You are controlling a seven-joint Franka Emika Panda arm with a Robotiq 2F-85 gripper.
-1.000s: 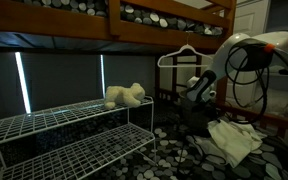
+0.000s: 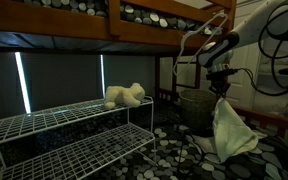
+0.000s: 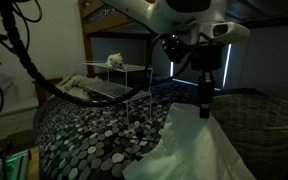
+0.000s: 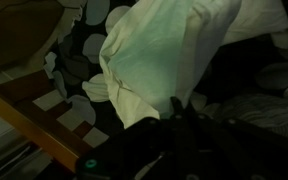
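Observation:
A pale cloth [image 2: 229, 130] hangs from my gripper [image 2: 221, 95], its lower part spread over the dotted bedding. Exterior view 2 shows the gripper [image 3: 204, 110] pointing down, with the top of the cloth [image 3: 189, 145] gathered at its fingertips. In the wrist view the cloth [image 4: 149, 60] stretches away from the dark gripper, with a fold running up to the fingers. The fingers are shut on the cloth; the exact pinch is dark and hard to make out.
A woven basket [image 3: 254, 112] stands close beside the gripper. On a white wire rack [image 2: 79, 155] lies a white plush toy [image 2: 124, 96]. The wooden bunk rail [image 2: 174, 38] runs overhead, and dotted bedding [image 3: 79, 140] lies open in front.
The arm has risen, and the cloth has gone from lying in a low heap to hanging upright in a peak beneath the gripper.

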